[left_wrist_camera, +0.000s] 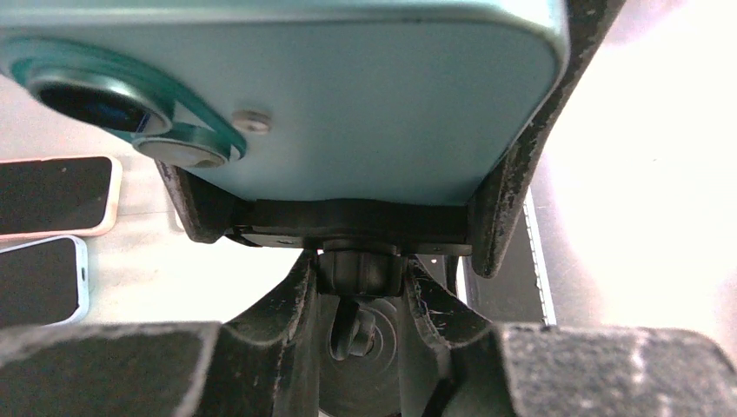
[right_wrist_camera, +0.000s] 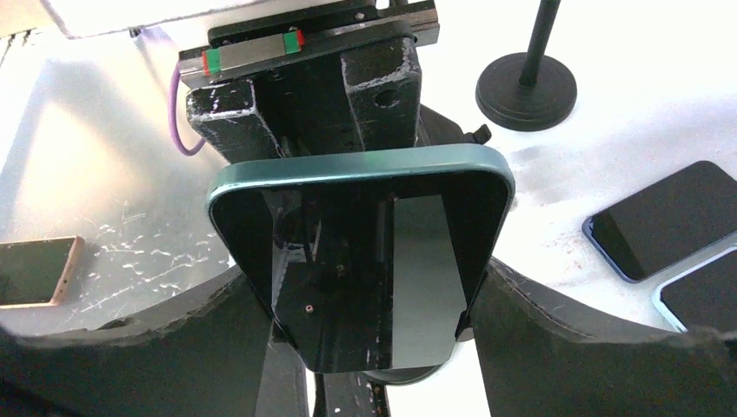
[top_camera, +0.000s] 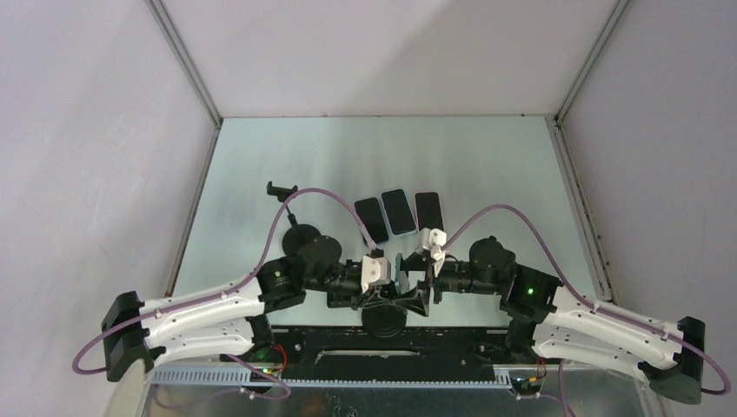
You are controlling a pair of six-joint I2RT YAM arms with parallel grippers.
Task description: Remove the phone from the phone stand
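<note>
A teal phone (left_wrist_camera: 365, 95) fills the upper left wrist view, in the black holder of a stand, with my left gripper shut on the stand's neck (left_wrist_camera: 360, 265) below it. In the right wrist view the phone (right_wrist_camera: 361, 269) faces the camera, its dark screen reflective, between the fingers of my right gripper, which are partly hidden behind it; whether they grip it cannot be told. From the top, both grippers meet over the stand's base (top_camera: 383, 323) at the front centre.
Several phones (top_camera: 397, 211) lie flat behind the grippers. A second, empty stand (top_camera: 299, 236) stands to the left, close to the left arm. The back of the table is clear.
</note>
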